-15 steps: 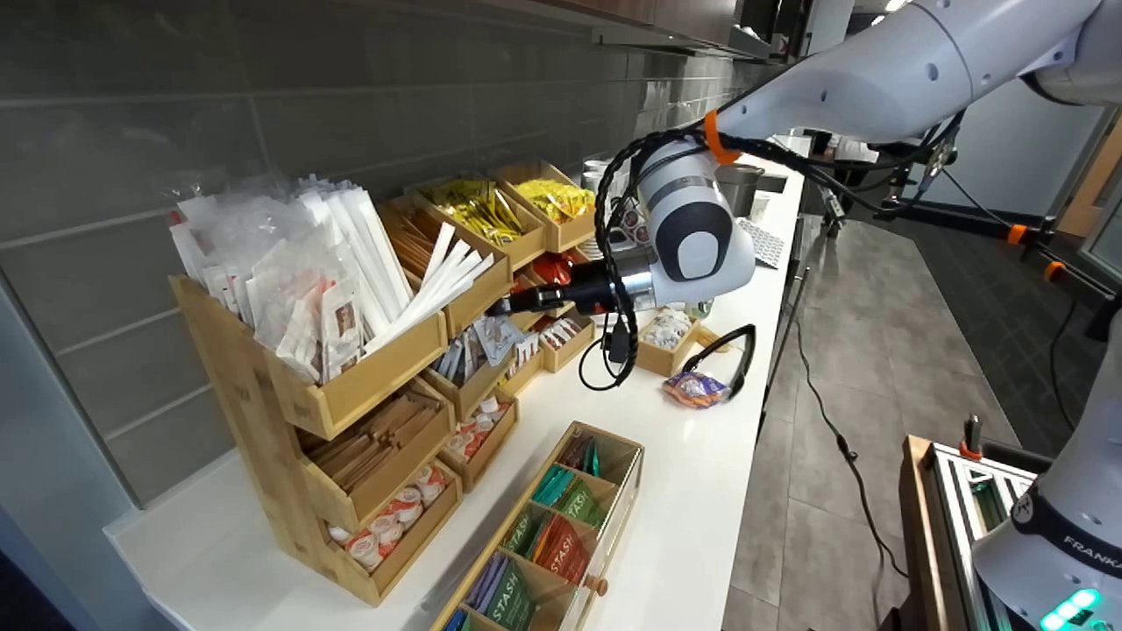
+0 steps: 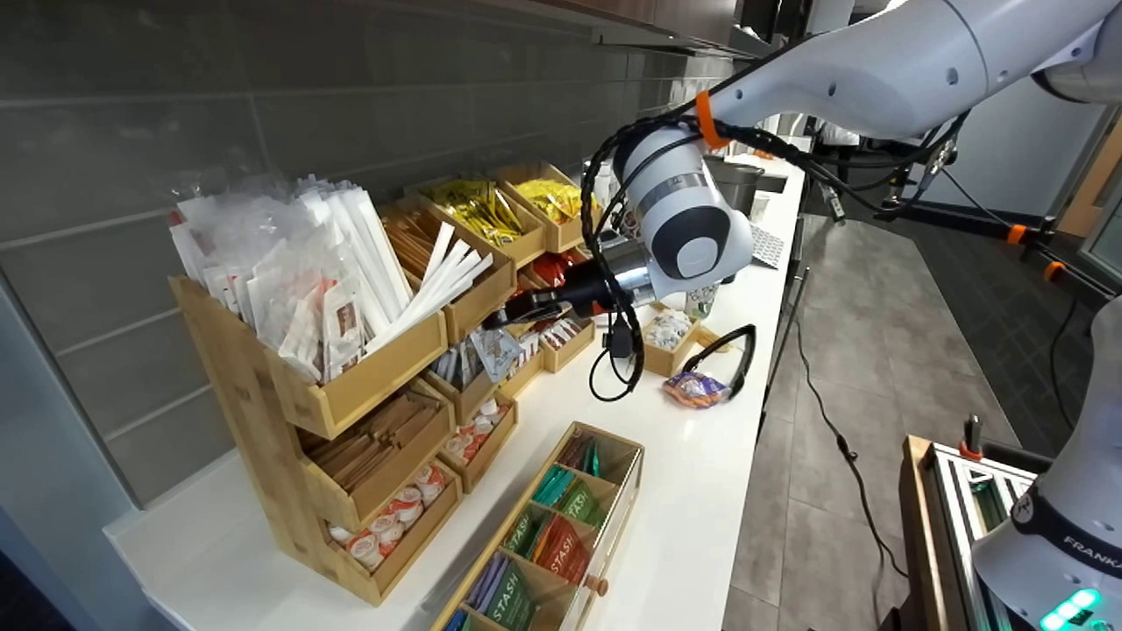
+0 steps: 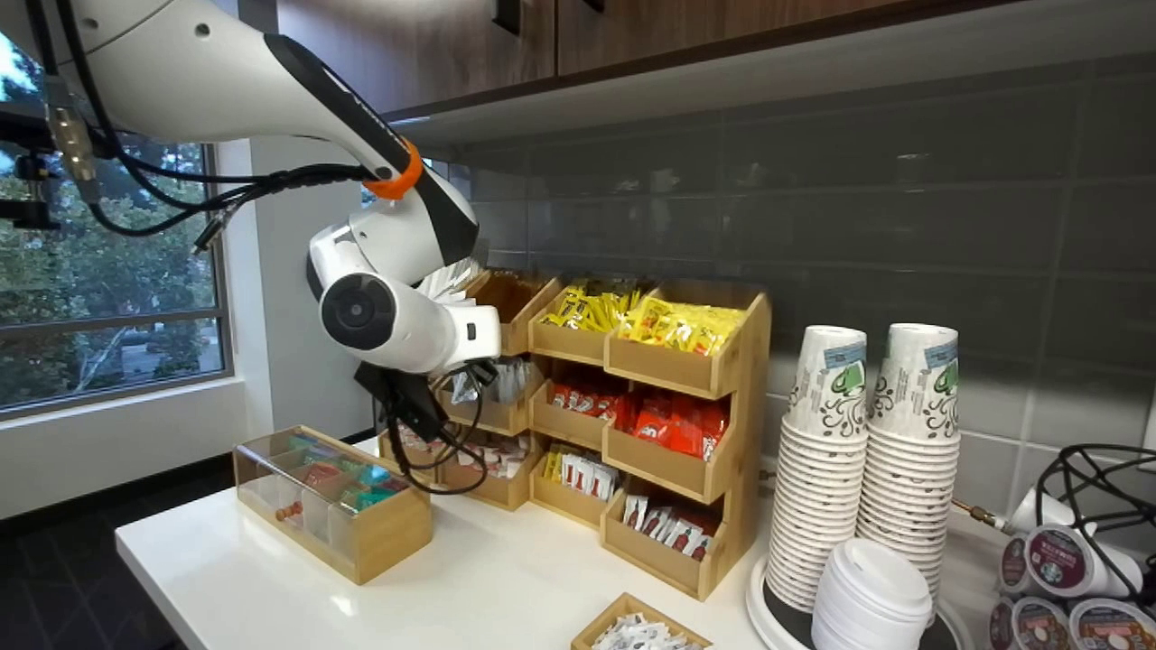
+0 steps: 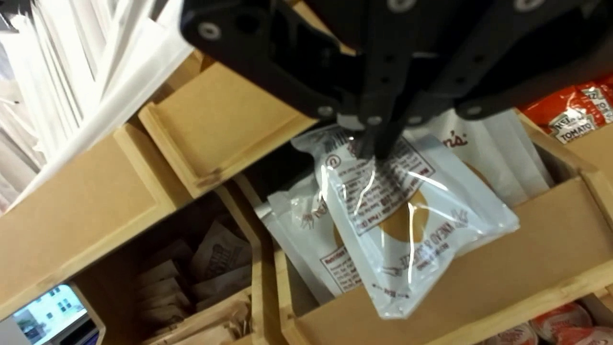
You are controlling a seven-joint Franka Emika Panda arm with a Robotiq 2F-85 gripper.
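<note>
In the wrist view, my gripper is shut, its fingertips over the upper part of a silvery packet (image 4: pixel 428 238) with a tan round picture. The packet's top is pinched between them, and its lower part hangs in front of a middle-row wooden bin (image 4: pixel 517 230). More silvery packets (image 4: pixel 313 221) stand inside that bin, behind the held one. Exterior view 1 shows the gripper (image 2: pixel 496 320) at the rack's middle row with the packet (image 2: pixel 497 353) below its tips. The arm's wrist hides the fingers in exterior view 2.
White wrapped utensils (image 2: pixel 452 275) stick out from the upper bin close to the gripper. Brown packets (image 4: pixel 215 253) fill the neighbouring bin; red ketchup packets (image 4: pixel 574 112) lie on the other side. A tea box (image 2: pixel 634 473) stands on the counter, with bare white surface beside it.
My gripper has come down slightly and tilted, and the silvery packet has dropped a little with it. The cable loop has shifted too. Rack and tea box are unchanged.
</note>
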